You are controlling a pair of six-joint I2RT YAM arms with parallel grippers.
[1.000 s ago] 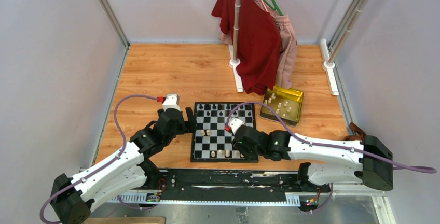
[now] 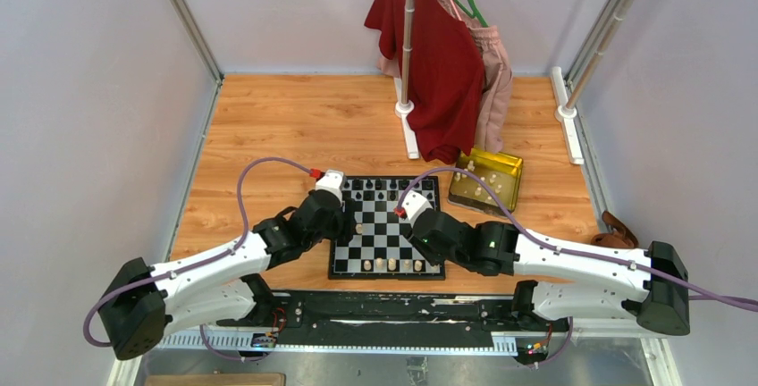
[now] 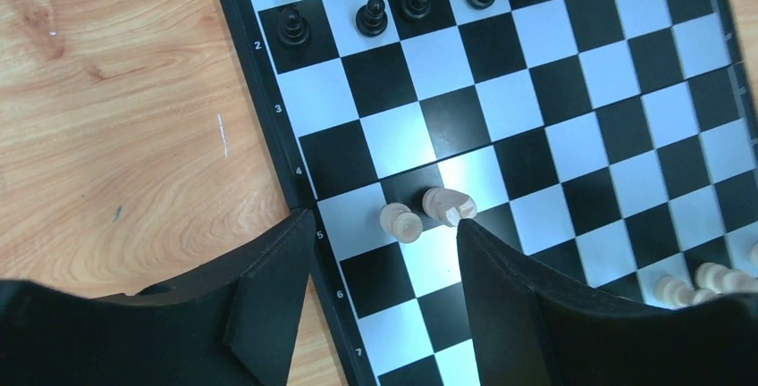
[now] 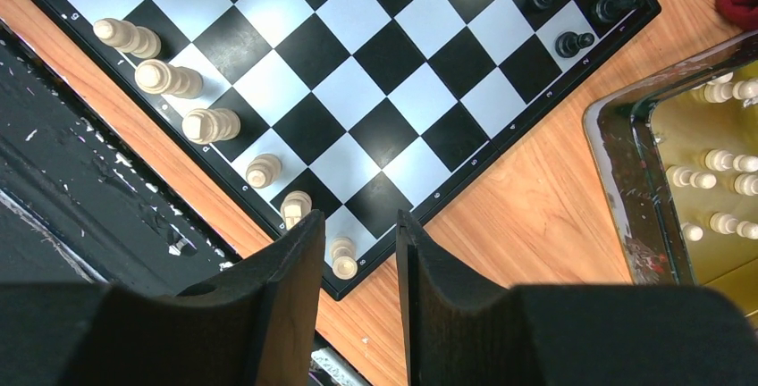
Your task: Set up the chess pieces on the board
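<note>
The chess board (image 2: 332,261) lies mid-table. In the left wrist view, a white rook (image 3: 401,222) and a white knight (image 3: 450,206) stand close together near the board's left edge. Above them my left gripper is open, empty between its fingers. Along the front row in the right wrist view stand several white pieces, with a white rook (image 4: 343,258) on the corner square and a white knight (image 4: 295,208) beside it. Over that corner my right gripper is open and holds nothing. Black pieces (image 3: 371,17) fill the far rows.
A yellow tray (image 4: 636,198) with several white pieces sits right of the board. Behind it hang a red shirt (image 2: 438,64) and pink trousers (image 2: 494,82) on a rack. Bare wood lies left of the board.
My left gripper has moved right, from beside the board to over the white rook and knight.
</note>
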